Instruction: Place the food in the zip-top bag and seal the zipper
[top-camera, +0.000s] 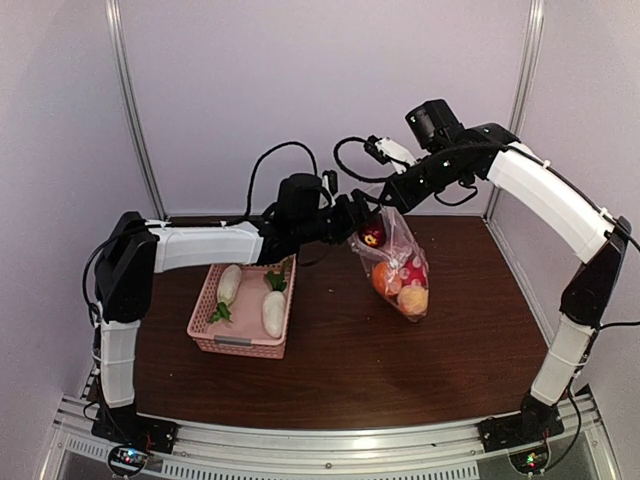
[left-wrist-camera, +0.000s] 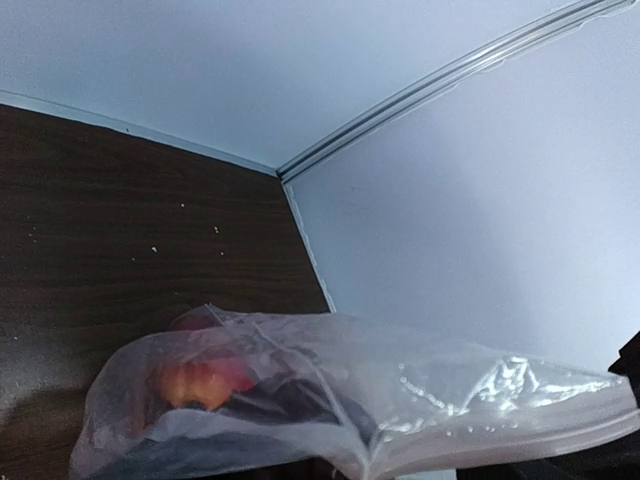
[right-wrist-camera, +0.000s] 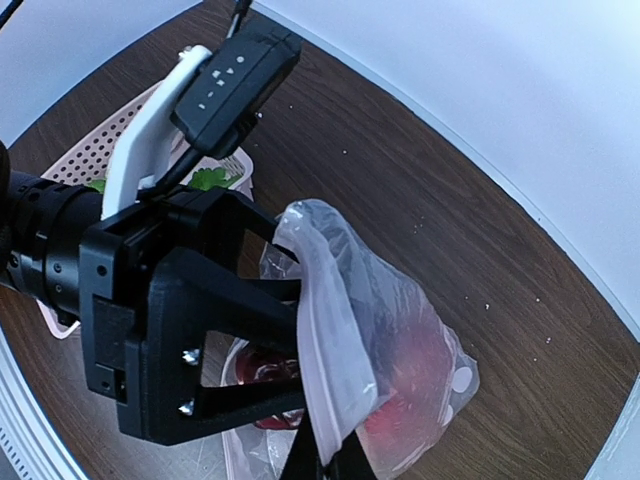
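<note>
The clear zip top bag (top-camera: 408, 243) hangs slanting down from my right gripper, which is shut on its white zip rim. Inside the bag, a dark red apple (top-camera: 372, 235) is high near the mouth; an orange (top-camera: 384, 278), a pink-red item (top-camera: 412, 270) and a pale round fruit (top-camera: 412, 299) lie lower. My left gripper reaches into the bag mouth, its fingers (right-wrist-camera: 225, 300) parted and partly covered by the rim. In the left wrist view, bag film (left-wrist-camera: 290, 400) hides its fingertips, and a yellow-red fruit (left-wrist-camera: 200, 385) shows through, clear of them.
A pink basket (top-camera: 240, 347) stands on the left of the dark table, holding two white vegetables, one of them a white radish (top-camera: 272, 314), and green leaves. Bare table surrounds the bag. Back and side walls enclose the workspace.
</note>
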